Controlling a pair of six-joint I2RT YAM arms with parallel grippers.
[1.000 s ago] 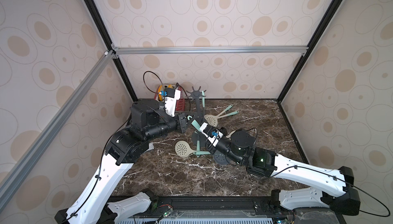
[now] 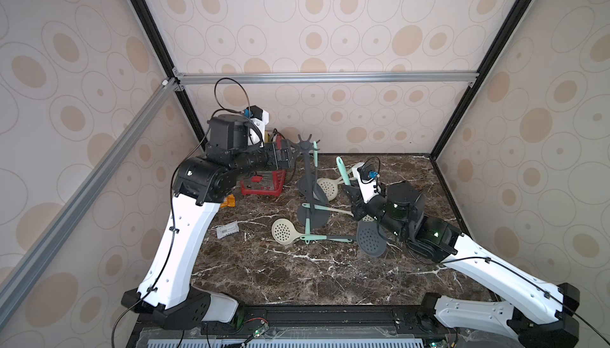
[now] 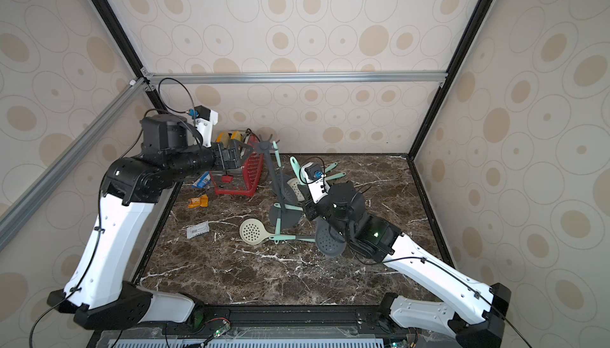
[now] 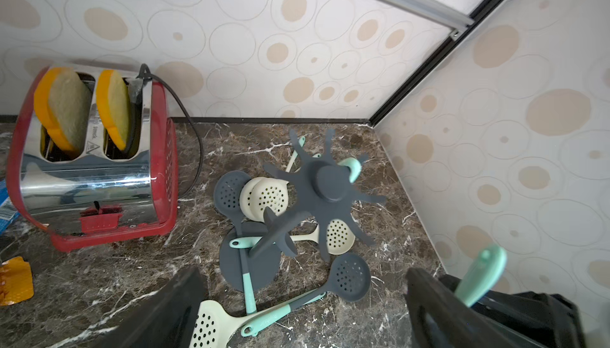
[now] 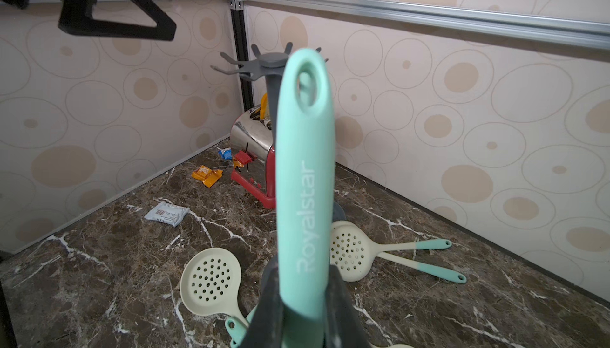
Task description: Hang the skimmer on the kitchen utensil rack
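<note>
The grey rack (image 4: pixel 331 181) with radiating hooks stands at the back centre (image 2: pixel 307 147), several slotted utensils lying around its base. My right gripper is shut on an upright mint "Royalstar" handle (image 5: pixel 305 195), with a hole at its top; the head below is mostly hidden, a dark perforated disc (image 2: pixel 371 240) showing beneath the wrist in the top left view. My left gripper (image 2: pixel 286 155) is raised left of the rack, open with nothing between its fingers; in the left wrist view it looks down on the rack.
A red toaster (image 4: pixel 162 176) with yellow slices stands back left. An orange packet (image 4: pixel 14 281) and a white packet (image 5: pixel 166 214) lie on the left counter (image 2: pixel 254 271). Loose skimmers and spoons crowd the centre; the front counter is clear.
My left arm has risen, away from the right gripper. The right gripper has moved rightward and back, its held handle now more upright and apart from the rack.
</note>
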